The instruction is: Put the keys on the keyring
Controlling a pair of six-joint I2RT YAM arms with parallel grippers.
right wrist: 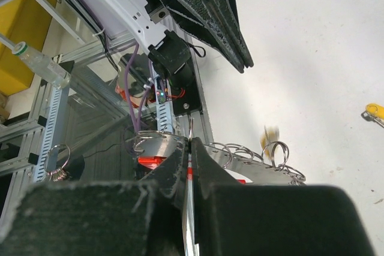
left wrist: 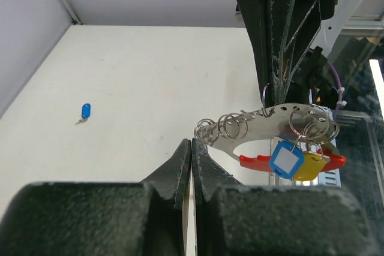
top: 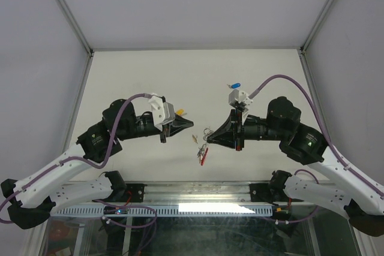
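Observation:
My right gripper (top: 211, 138) is shut on a metal keyring piece (left wrist: 267, 125) with several wire loops and red parts, which hangs from its fingertips. Blue (left wrist: 286, 160) and yellow (left wrist: 307, 168) tabs, apparently keys, show on it in the left wrist view. My left gripper (top: 189, 123) is shut and stands apart to the left, nothing visible between its fingertips. A loose blue key (top: 234, 85) lies on the white surface at back right, and a yellow key (right wrist: 375, 111) lies behind the left gripper.
The white work surface (top: 138, 76) is mostly clear at the back, bounded by grey walls (top: 192, 4). Its front edge meets a metal rail (top: 180, 189) close below both arms.

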